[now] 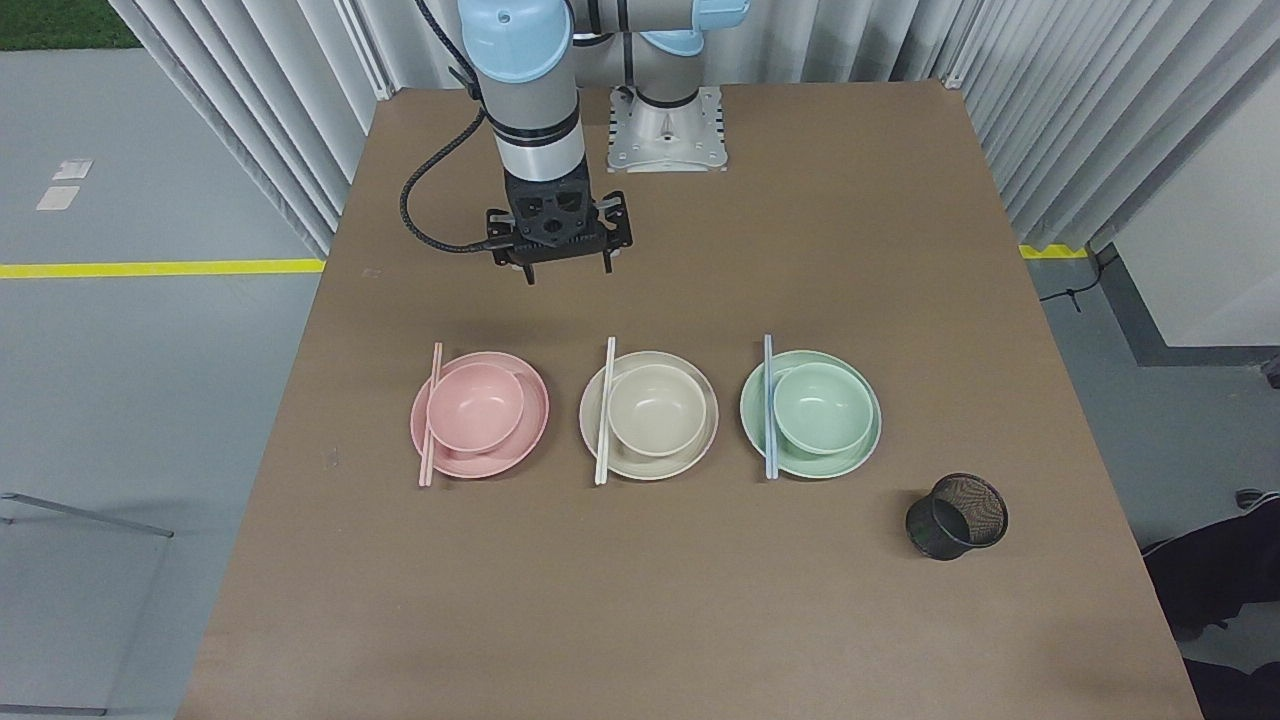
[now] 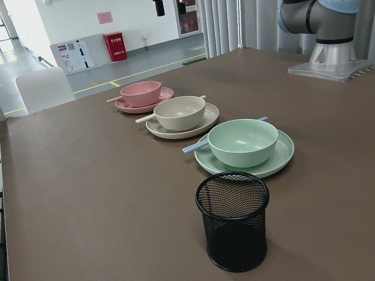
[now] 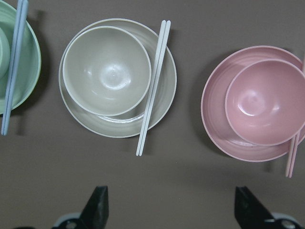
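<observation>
Three place settings stand in a row: a pink bowl [image 1: 476, 406] on a pink plate [image 1: 516, 444] with pink chopsticks [image 1: 426, 462], a cream bowl [image 1: 657, 410] on a cream plate [image 1: 648, 468] with white chopsticks [image 1: 603, 420], and a mint bowl [image 1: 824, 408] on a mint plate [image 1: 822, 466] with pale blue chopsticks [image 1: 770, 408]. My gripper [image 1: 570, 266] hangs above and behind the gap between the pink and cream settings, open with its fingers apart and nothing visible between them; in the wrist view its two fingertips [image 3: 99, 200] sit at the bottom edge.
A black mesh cup [image 1: 956, 516] stands at the front right of the brown table [image 1: 672, 624]. The robot base [image 1: 666, 132] is at the back. The table's front and back left are clear.
</observation>
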